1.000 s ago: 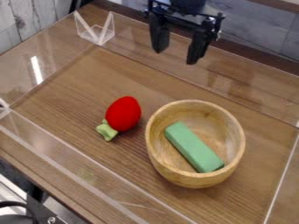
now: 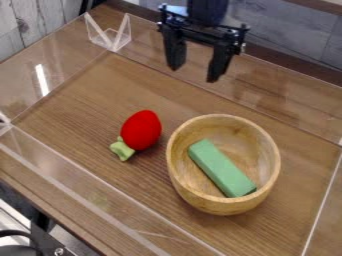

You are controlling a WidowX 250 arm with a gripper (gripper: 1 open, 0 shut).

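Observation:
My gripper (image 2: 201,52) hangs at the top centre of the camera view, dark, its two fingers spread apart with nothing seen between them. Below it, a red strawberry-like object (image 2: 142,129) with a green top lies on the wooden surface. To its right, a yellow bowl (image 2: 254,133) holds a green block (image 2: 222,167).
The wooden table (image 2: 80,100) is clear at the left and far right. A white wire or plastic piece (image 2: 114,30) is at the top left. Dark cables show at the bottom-left corner.
My gripper has shifted slightly left and down over the last second. The objects on the table have not moved.

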